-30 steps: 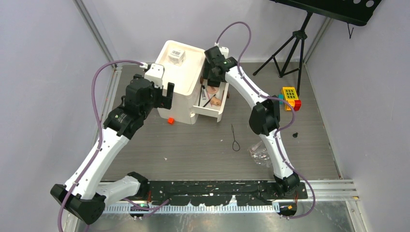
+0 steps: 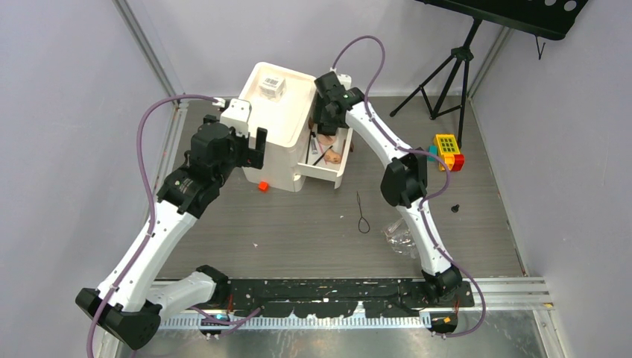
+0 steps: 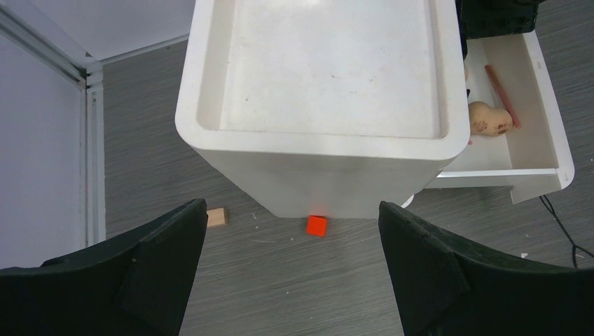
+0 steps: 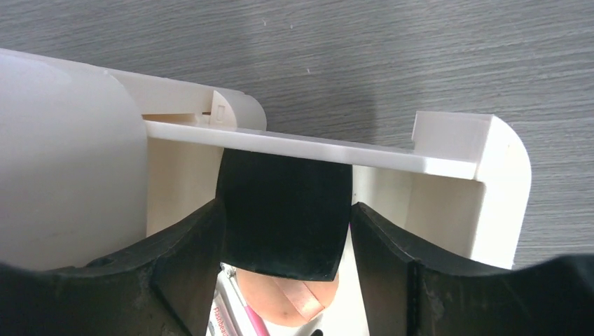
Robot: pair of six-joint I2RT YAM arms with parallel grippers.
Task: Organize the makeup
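A white drawer cabinet [image 2: 279,112] has its drawer [image 2: 320,170] pulled out, holding pens, a peach round powder puff, a lumpy, potato-like object and other small things. A black square case [image 4: 284,213] lies in the drawer under my right gripper, whose open fingers stand at its two sides; in the right wrist view I cannot tell whether they touch it. My left gripper is open and empty above the left front of the cabinet, whose lid [image 3: 322,63] fills much of the left wrist view.
A small orange block [image 2: 263,186], a wooden block [image 3: 217,216], a looped cord [image 2: 363,224] and a clear bag [image 2: 399,239] lie on the floor. Colourful toys [image 2: 447,149] and a black stand [image 2: 461,54] are at the right. The front floor is mostly clear.
The right arm has shifted very slightly over the drawer; the left arm has also shifted very slightly.
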